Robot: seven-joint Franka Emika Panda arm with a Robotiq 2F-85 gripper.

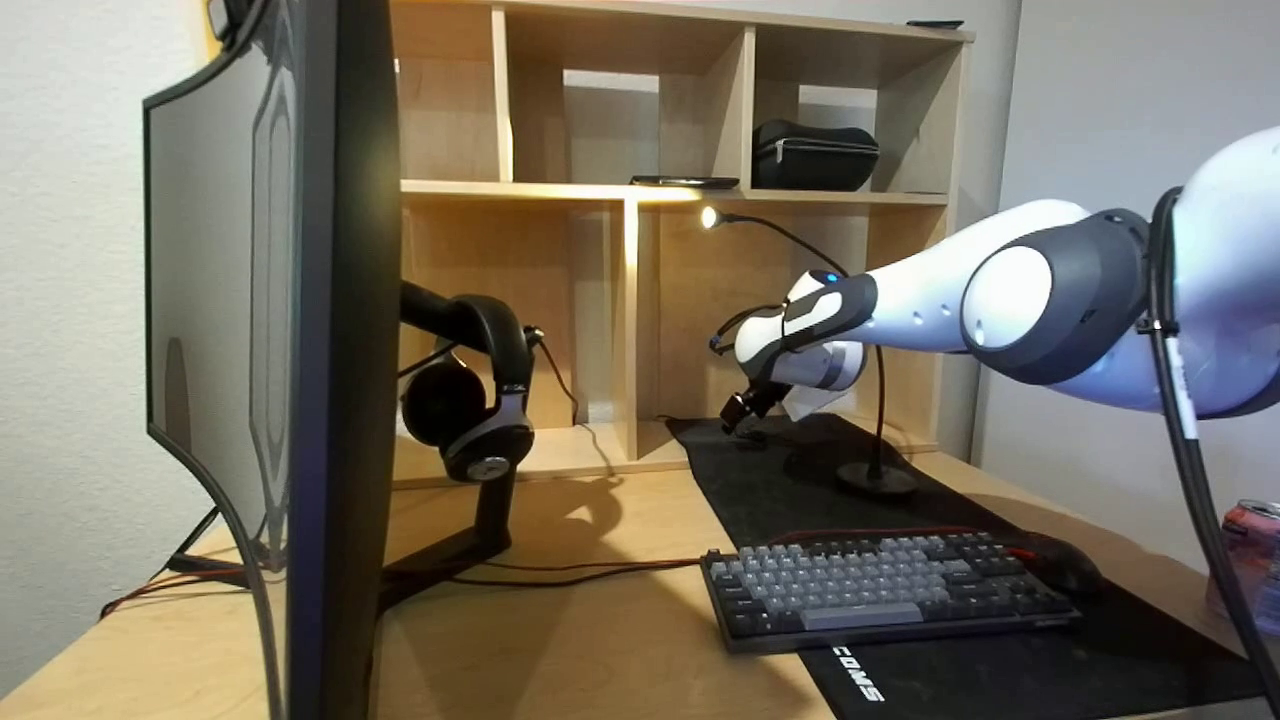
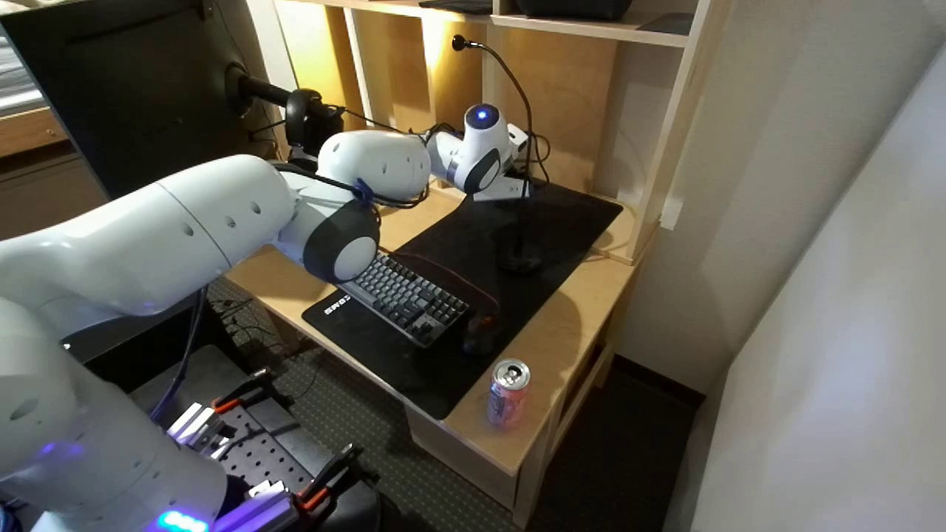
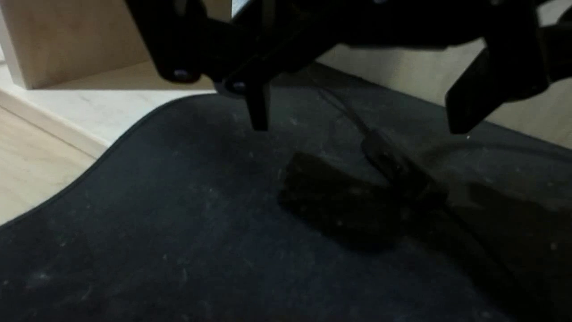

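Observation:
In the wrist view my gripper hangs open, its dark fingers (image 3: 258, 110) wide apart and nothing between them. Below, on the black desk mat (image 3: 134, 214), lies a small dark inline switch (image 3: 405, 169) on a thin cable, seen in the gap toward the right finger. A dark shadow spreads beside it. Exterior view 1 has the gripper low over the mat's far end, near the shelf; its fingertips are too small there to judge. The lit gooseneck lamp (image 1: 879, 478) stands to its right. In exterior view 2 the gripper is hidden behind the arm's hand.
A keyboard (image 1: 888, 584) and a mouse (image 1: 1056, 562) rest on the near mat. Headphones (image 1: 486, 396) hang beside the monitor (image 1: 342, 360) on the left. A can (image 2: 508, 393) stands at the desk's near corner. Shelf panels (image 1: 630, 324) rise close behind the gripper.

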